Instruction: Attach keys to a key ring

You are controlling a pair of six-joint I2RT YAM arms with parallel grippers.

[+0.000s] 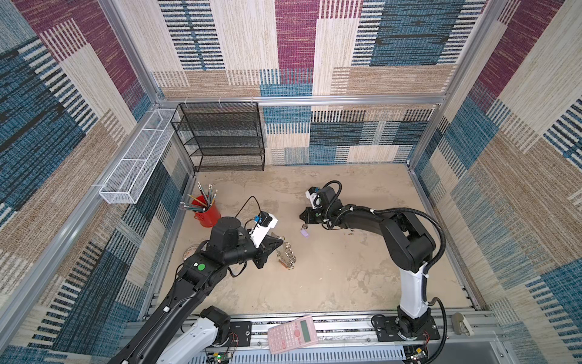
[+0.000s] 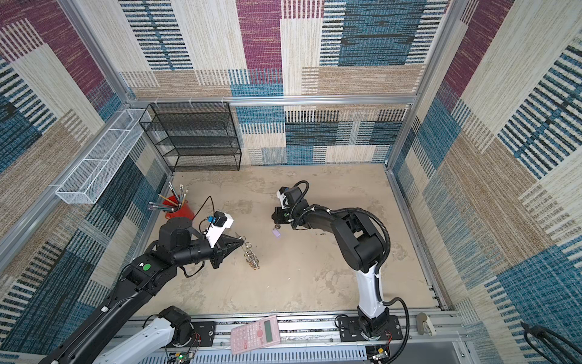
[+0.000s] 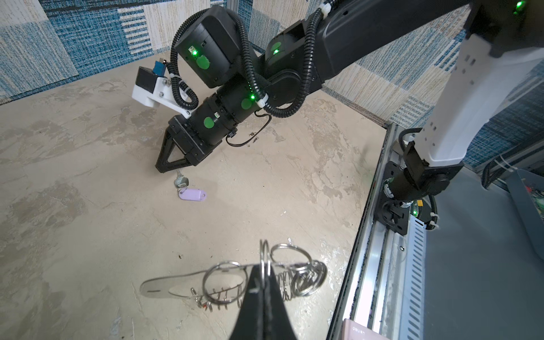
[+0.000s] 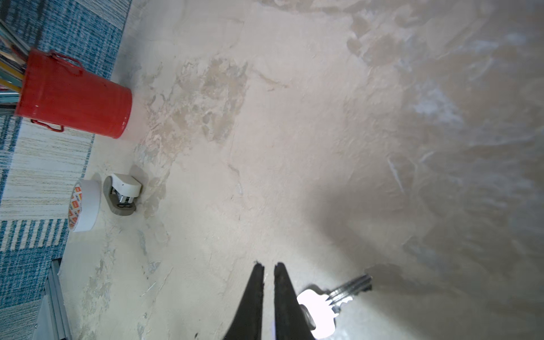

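Note:
My left gripper is shut on a bunch of metal rings and keys that dangles from its fingertips, blurred in the left wrist view. My right gripper is shut, with nothing seen between its fingers, just over the table beside a silver key. In the left wrist view that key lies on the table joined or touching a lilac tag, just below the right gripper's tips.
A red pen cup, a stapler and a tape roll stand along the left side. A black shelf is at the back. The table's middle and back right are largely clear.

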